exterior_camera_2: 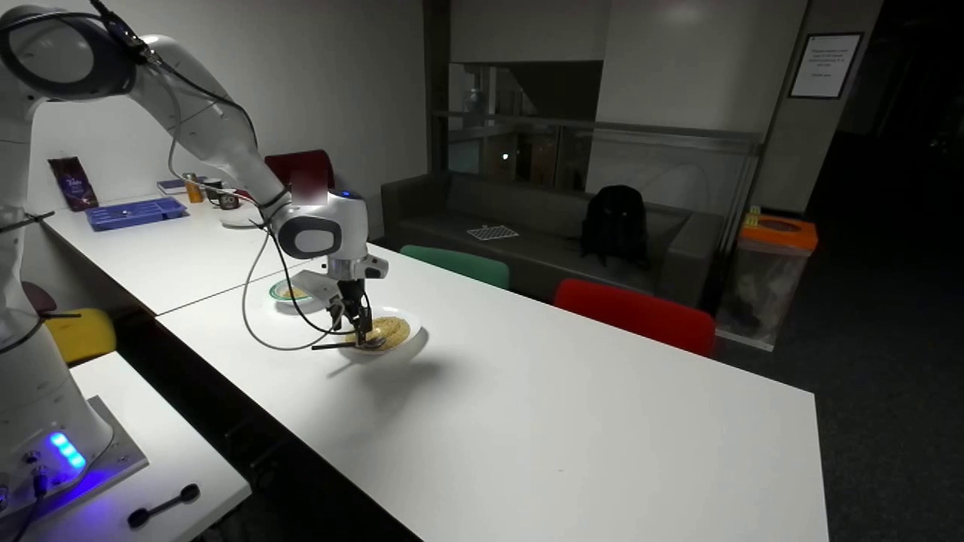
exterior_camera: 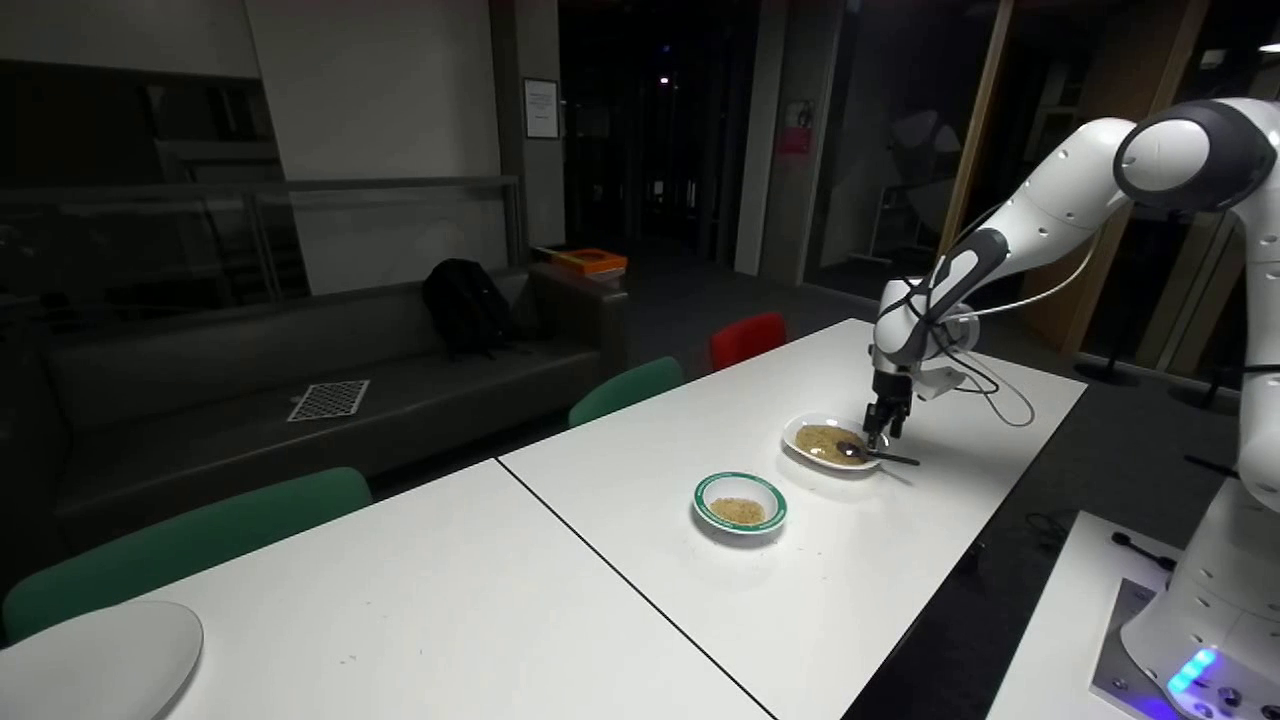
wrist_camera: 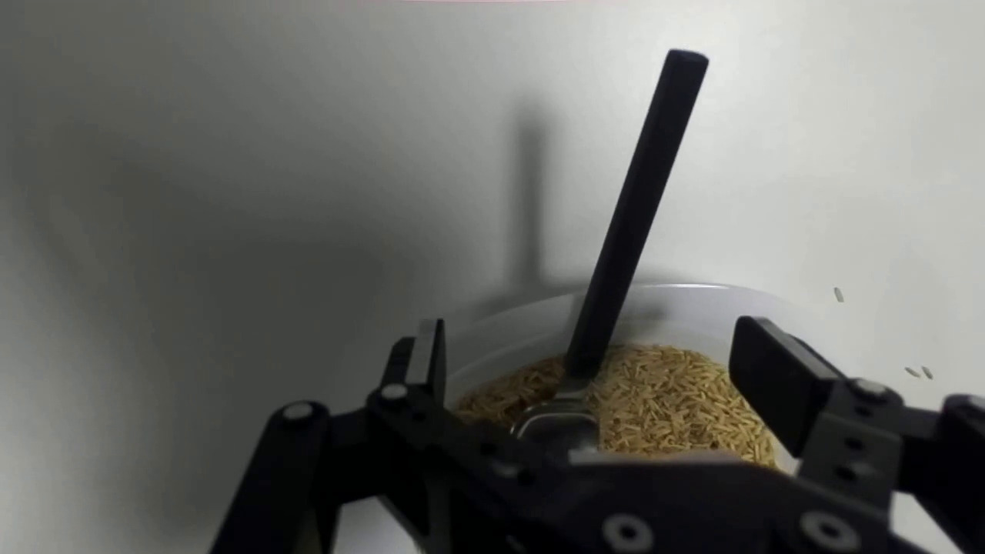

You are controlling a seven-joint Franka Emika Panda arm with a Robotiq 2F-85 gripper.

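A dark-handled spoon (wrist_camera: 637,203) rests in a white oval dish (wrist_camera: 683,305) of golden grain (wrist_camera: 674,397). Its bowl lies on the grain and its handle sticks out over the rim. In the wrist view my gripper stands open, one finger on each side of the spoon, with gaps to both. From exterior view 1, the gripper (exterior_camera: 885,434) is low at the dish's edge, close to the spoon (exterior_camera: 888,456). A green-rimmed white bowl (exterior_camera: 708,486) holding a little grain stands apart from the dish.
A few loose grains (wrist_camera: 914,372) lie beside the dish. A white plate (exterior_camera: 108,660) sits at the near left of the table in exterior view 1. In exterior view 2, a blue tray (exterior_camera_2: 135,214) is at the back left, and the table's right half (exterior_camera_2: 633,415) is clear.
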